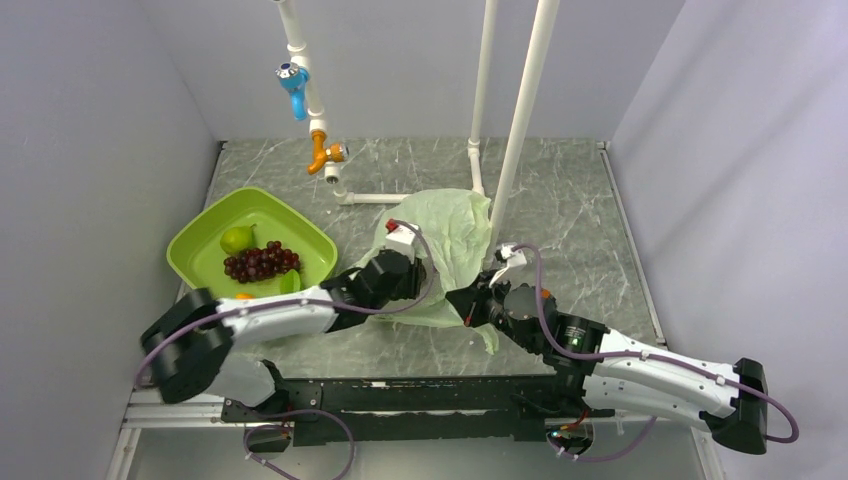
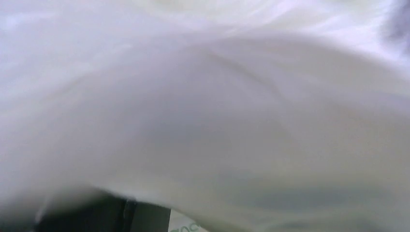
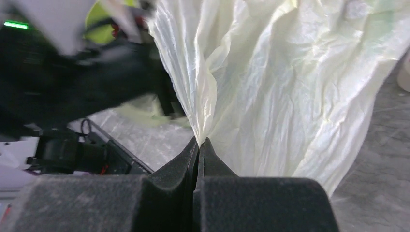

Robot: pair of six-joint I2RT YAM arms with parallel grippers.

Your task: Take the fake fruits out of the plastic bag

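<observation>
A pale green plastic bag hangs crumpled between my grippers. My right gripper is shut, pinching the bag's film at its fingertips, as the right wrist view shows. My left gripper is at the bag's left part, partly under it; the film fills the left wrist view and hides its fingertips and anything between them. The green tray at the left holds a green pear-like fruit, red grapes and other fruit partly behind the left arm.
White pipes with blue and orange taps stand behind the bag. A small orange thing shows behind the right gripper. The bare floor at the right is free.
</observation>
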